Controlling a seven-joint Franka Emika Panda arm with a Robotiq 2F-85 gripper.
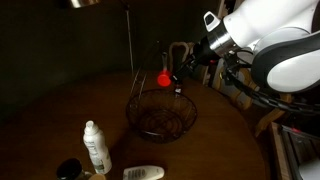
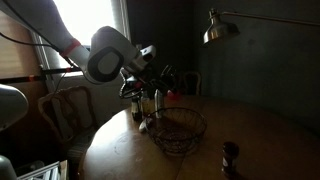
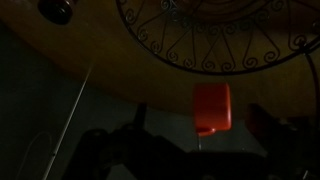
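A bright red object (image 3: 211, 108) shows in the wrist view between the fingers of my gripper, with dark gaps at both sides. In exterior view 1 the same red piece (image 1: 165, 78) is above the rear rim of the black wire basket (image 1: 160, 128), close to the left of my gripper (image 1: 182, 70). The fingers stand open. What supports the red object is too dark to make out; a thin pale line extends below it in the wrist view. Exterior view 2 also shows the red object (image 2: 173, 97) behind the basket (image 2: 176, 140).
A white spray bottle (image 1: 97, 147), a dark jar (image 1: 70, 170) and a white item (image 1: 143, 173) occupy the near table. Small dark bottles stand behind the basket. A lamp (image 2: 221, 30) overhangs the far side.
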